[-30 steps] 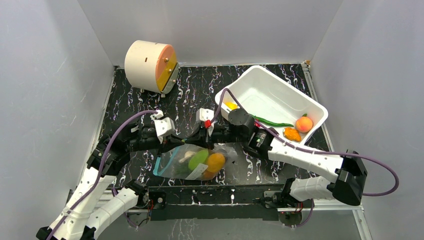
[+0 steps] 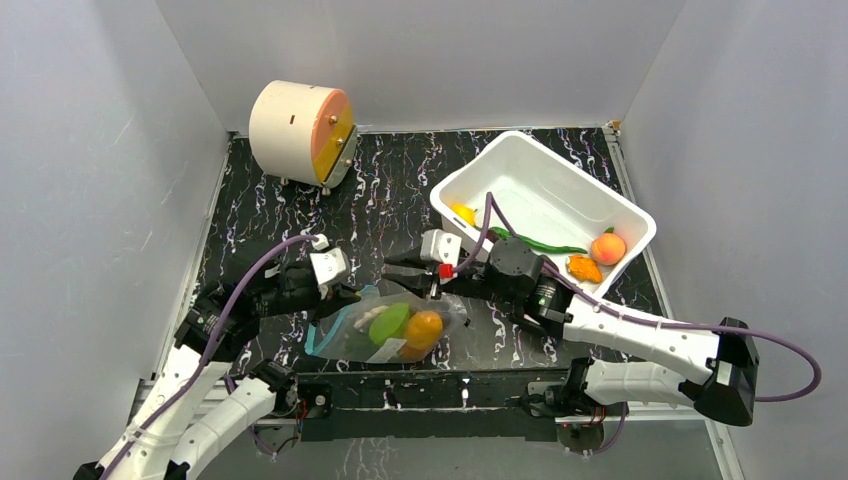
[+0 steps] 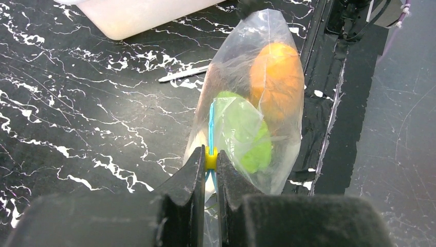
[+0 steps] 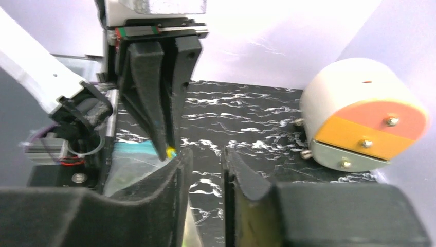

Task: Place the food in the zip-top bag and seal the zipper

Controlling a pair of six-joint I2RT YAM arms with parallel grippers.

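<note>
The clear zip top bag lies at the front middle with a blue zip strip. Through its film show a green food piece, an orange one and a pale piece. My left gripper is shut on the yellow zip slider at the strip. Above and right of it in the top view, my right gripper is open. Its fingers are apart in the right wrist view, with nothing between them.
A white bin at the back right holds a peach, a green pepper and an orange piece. A round drawer box stands back left. A white pen-like stick lies beside the bag.
My right gripper has moved right, away from the left gripper's tips, and its fingers have parted. The left gripper has shifted slightly toward the front, and the bag's upper edge has shifted with it.
</note>
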